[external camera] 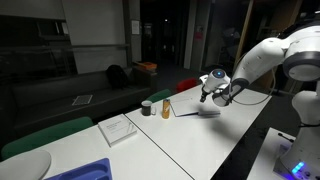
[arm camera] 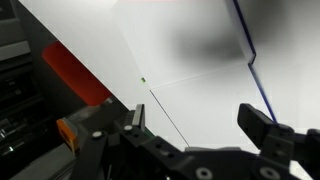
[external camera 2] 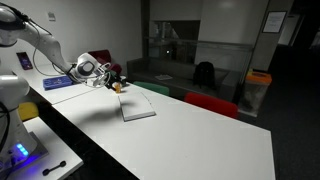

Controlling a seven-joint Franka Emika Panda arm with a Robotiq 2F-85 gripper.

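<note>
My gripper point(external camera: 205, 96) hangs over the right-hand part of the white table, above a pale flat object point(external camera: 207, 112). In the wrist view its two dark fingers stand well apart, with only white surface between them, so the gripper is open and empty. A blue-edged white panel point(arm camera: 205, 25) lies below it there. An orange-brown bottle point(external camera: 166, 108) stands upright left of the gripper in exterior view 1, close to a dark mug point(external camera: 147, 108).
A white flat box point(external camera: 117, 130) lies left of the mug. Farther left are a blue tray point(external camera: 80, 171) and a white round plate point(external camera: 25, 165). Chairs line the table's far edge, one of them red point(external camera 2: 211, 105). Much of the near table is bare.
</note>
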